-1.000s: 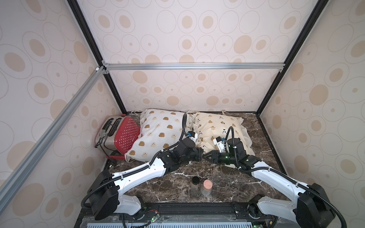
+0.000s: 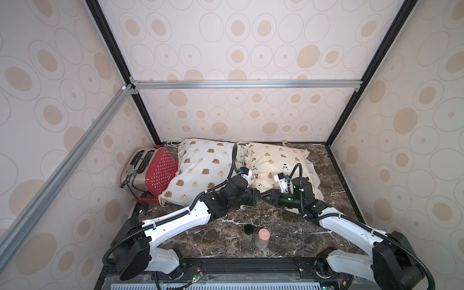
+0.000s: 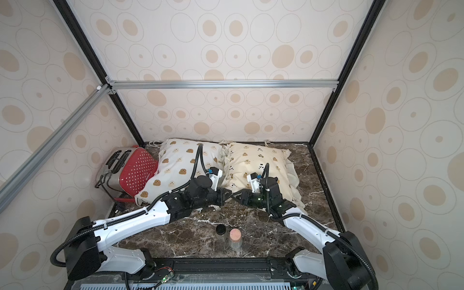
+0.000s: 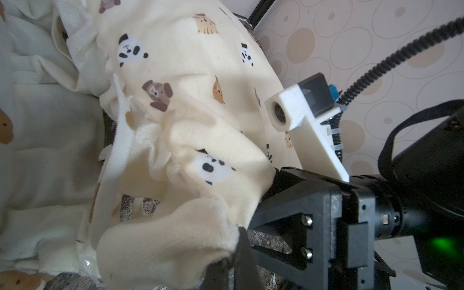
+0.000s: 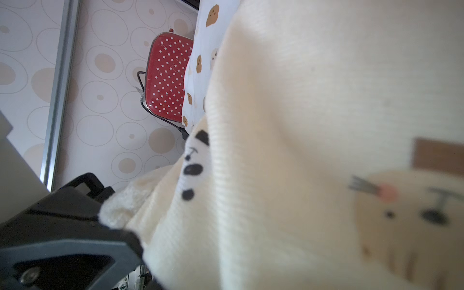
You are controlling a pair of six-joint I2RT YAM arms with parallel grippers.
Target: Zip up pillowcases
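Note:
A cream pillow (image 2: 278, 159) with small animal prints lies at the back right of the counter. Its loose front cloth is bunched between both arms. In the left wrist view, my left gripper is shut with a fold of the cream pillowcase (image 4: 164, 244) running into its tips. My right gripper (image 2: 263, 195) sits close against the left one, at the pillow's front edge. Cream cloth (image 5: 299, 145) fills most of the right wrist view and hides its fingertips, so their opening does not show. No zipper or pull can be made out.
A white pillow (image 2: 203, 164) with bear prints lies to the left. Beyond it stands a red dotted toaster (image 2: 162, 171). A pink-lidded jar (image 2: 263, 237) and a black-capped jar (image 2: 248, 230) stand in front of the grippers. Bare counter (image 2: 207, 241) shows at the front.
The left arm and both pillows look unmoved.

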